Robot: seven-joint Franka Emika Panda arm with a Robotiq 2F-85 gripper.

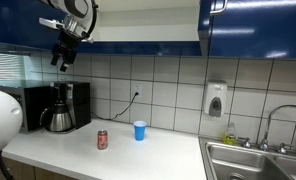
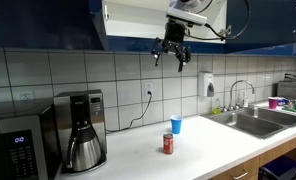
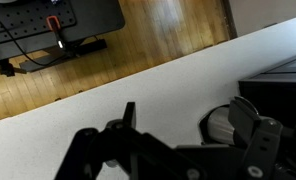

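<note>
High above the counter, near the upper cabinets, my gripper [image 1: 60, 62] hangs pointing down. It is open, with nothing between its fingers, and the wrist view shows the two fingers [image 3: 128, 117] well apart. Far below it on the white counter stand a red can [image 1: 102, 139] and, further right, a blue cup [image 1: 139, 130]. Both show again in the second exterior view, the can [image 2: 168, 144] nearer the camera than the cup [image 2: 176, 124]. In the wrist view, the gripper is over the counter [image 3: 63, 125], and neither object can be made out clearly.
A coffee maker with a steel carafe [image 2: 85, 147] stands at the counter's left, beside a black microwave [image 2: 15, 154]. On the right are a sink [image 1: 243, 163] and a soap dispenser [image 1: 215, 99] on the wall. Blue cabinets [image 1: 138, 47] run overhead. The middle counter is mostly clear.
</note>
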